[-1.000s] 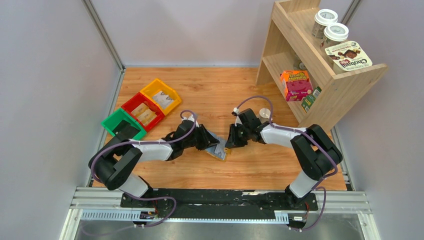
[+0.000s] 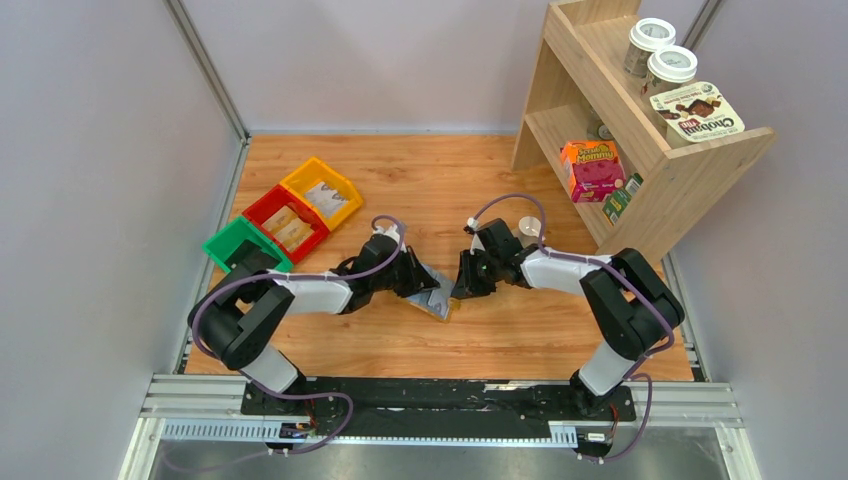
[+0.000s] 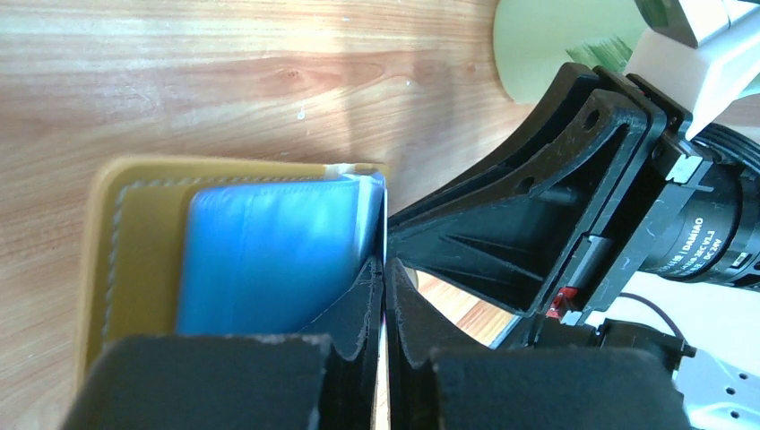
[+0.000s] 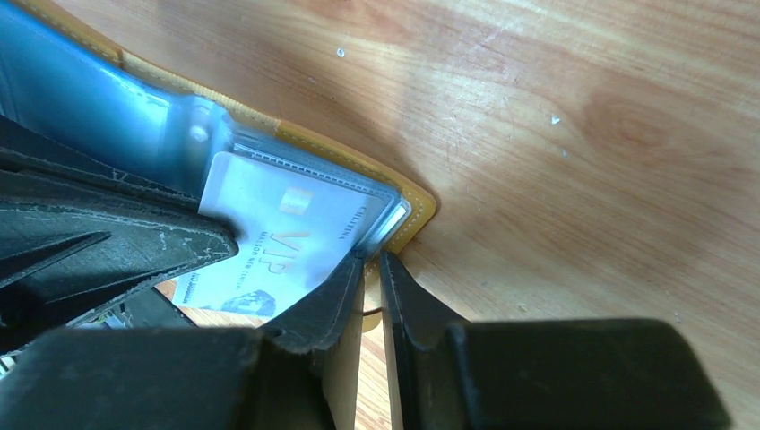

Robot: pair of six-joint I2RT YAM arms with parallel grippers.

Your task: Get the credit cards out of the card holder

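The tan card holder (image 2: 432,308) lies between my two grippers, its blue sleeve (image 3: 269,255) showing in the left wrist view. A pale card marked VIP (image 4: 278,237) lies slanted over the clear sleeves in the right wrist view, part of it behind a black finger of my left gripper. That left gripper is shut at the sleeve's edge. A thin bright edge runs to its tips; whether the card is pinched there is unclear. My right gripper is shut on the holder's tan edge, with tan material between its fingers.
Green, red and yellow bins (image 2: 286,226) stand at the back left. A round clear-lidded container (image 2: 530,230) is behind my right gripper. The wooden shelf (image 2: 650,220) fills the back right. The table's front area is clear.
My left gripper shifted slightly up and right over the holder. The right arm has stayed almost still, at the holder's right edge.
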